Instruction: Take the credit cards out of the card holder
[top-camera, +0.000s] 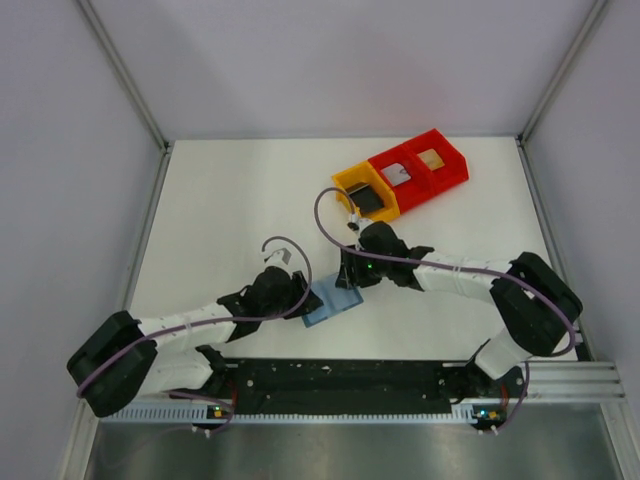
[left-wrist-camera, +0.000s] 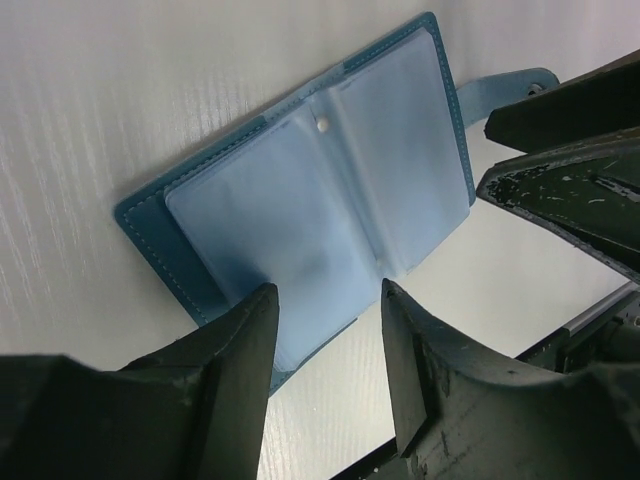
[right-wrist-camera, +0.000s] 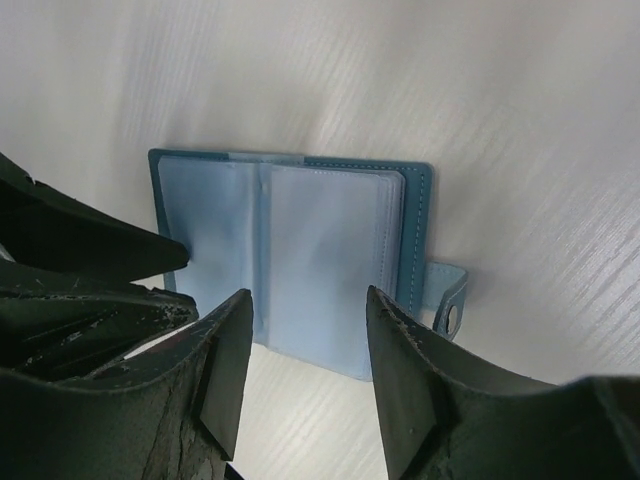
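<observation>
The card holder lies spread open on the table, blue with stitched edges and clear sleeves, and a snap strap sticks out at one end. No card can be made out in its sleeves. My left gripper is part open above the holder's left half, its fingertips close over the clear sleeve. Over the right half, near the strap, my right gripper stands open with nothing between its fingers. In each wrist view, the other arm's dark fingers cover part of the holder's far side.
At the back right stand a yellow bin with a dark item in it and red bins holding pale items. The table is clear at the back left. Both grippers are close together over the holder.
</observation>
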